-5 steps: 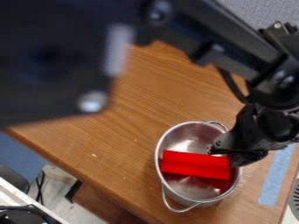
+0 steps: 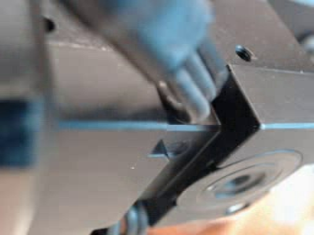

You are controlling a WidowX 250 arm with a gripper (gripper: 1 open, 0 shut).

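Dark metal parts of my arm (image 2: 123, 92) fill nearly the whole camera view, very close to the lens, with screw holes, a round fitting (image 2: 240, 184) at lower right and a blurred cable-like piece crossing the upper middle. The gripper's fingertips cannot be made out, and the steel pot and red object are hidden.
A small patch of lit orange-brown surface (image 2: 288, 207) shows at the lower right corner. The rest of the surroundings is blocked from view.
The arm has swept up close across the camera, now covering the wooden table, the steel pot and the red object that were visible earlier.
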